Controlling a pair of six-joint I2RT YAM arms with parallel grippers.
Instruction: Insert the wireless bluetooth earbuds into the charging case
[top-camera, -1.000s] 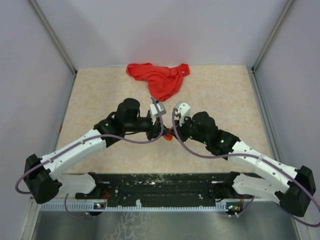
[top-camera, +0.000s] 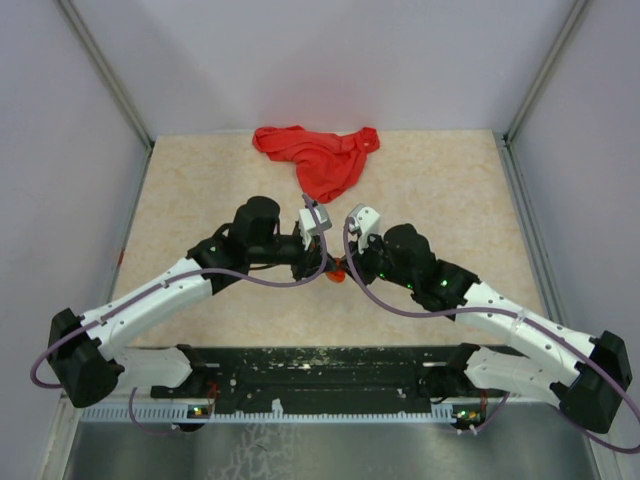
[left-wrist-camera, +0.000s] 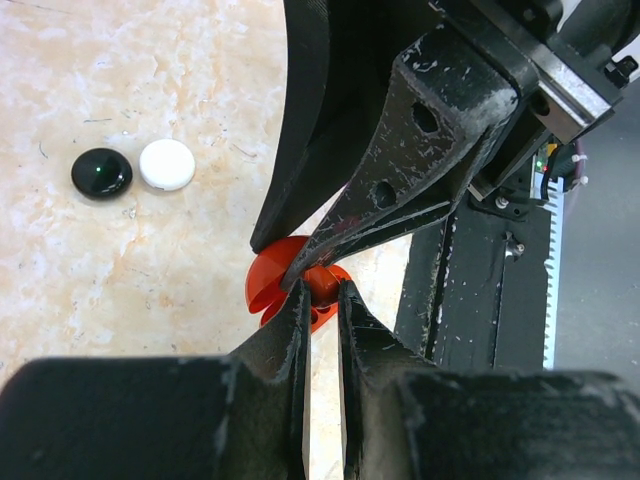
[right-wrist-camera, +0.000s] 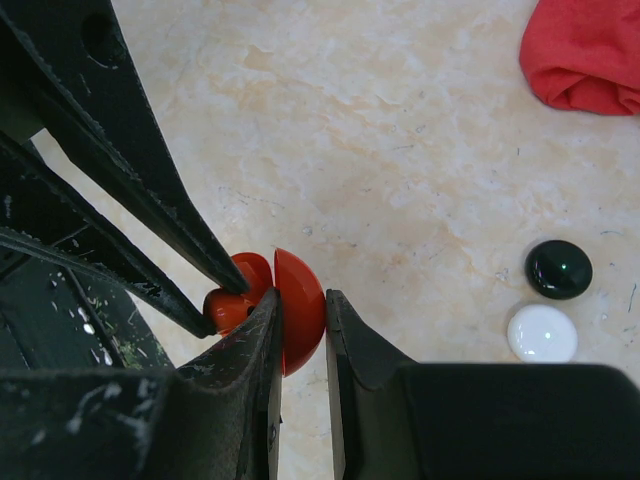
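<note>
The red charging case (left-wrist-camera: 270, 270) is held between both grippers at the table's centre, lid raised. My left gripper is shut on a small red piece, apparently an earbud, at the case's opening. My right gripper is shut on the red case, as its wrist view shows, with the left gripper's dark fingers reaching in from the upper left. In the top view the two grippers (top-camera: 338, 268) meet and mostly hide the case.
A black round item (right-wrist-camera: 558, 268) and a white one (right-wrist-camera: 542, 333) lie on the table near the case. A red cloth (top-camera: 320, 160) lies at the back. The table's dark front edge (top-camera: 330, 380) is close below.
</note>
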